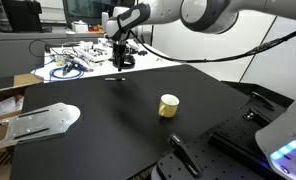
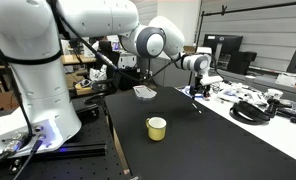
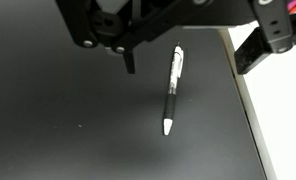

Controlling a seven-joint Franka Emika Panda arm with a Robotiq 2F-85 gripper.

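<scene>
A slim black pen with a white tip and a light clip end (image 3: 171, 100) lies on the dark table. In the wrist view it shows below and between the parted fingers of my gripper, touching neither. Exterior view 1 has the pen (image 1: 115, 78) small near the table's far edge, with my gripper (image 1: 118, 65) just above it. From the other side, the pen (image 2: 196, 105) is a thin mark under the gripper (image 2: 197, 88). Nothing is held; the fingers stand open.
A yellow mug (image 1: 168, 106) stands near the robot's base. A silver metal plate (image 1: 34, 124) lies at the table's left side. Cables (image 1: 70, 70) and dark gear crowd the white surface beyond the far edge. Much of the middle of the table is bare.
</scene>
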